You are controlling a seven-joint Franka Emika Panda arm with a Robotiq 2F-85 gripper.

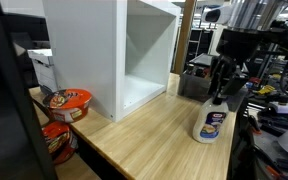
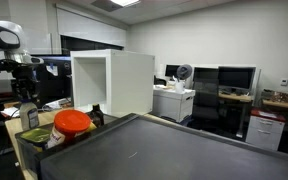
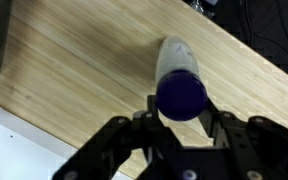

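A white bottle with a dark label (image 1: pixel 210 125) is upright near the right edge of the wooden table (image 1: pixel 149 145). My gripper (image 1: pixel 217 99) is shut on its top from above. In the wrist view, the purple cap (image 3: pixel 182 97) sits between the two fingers, with the pale bottle body (image 3: pixel 174 55) stretching away beneath it. From the second exterior view the bottle (image 2: pixel 29 117) shows at the far left, under the arm. Whether its base touches the table is hard to tell.
A white open-fronted shelf box (image 1: pixel 99 60) stands at the table's back. Red-lidded tubs (image 1: pixel 68 100) sit at the left end. A grey bin (image 1: pixel 196 80) is behind the bottle. The table between box and bottle is clear.
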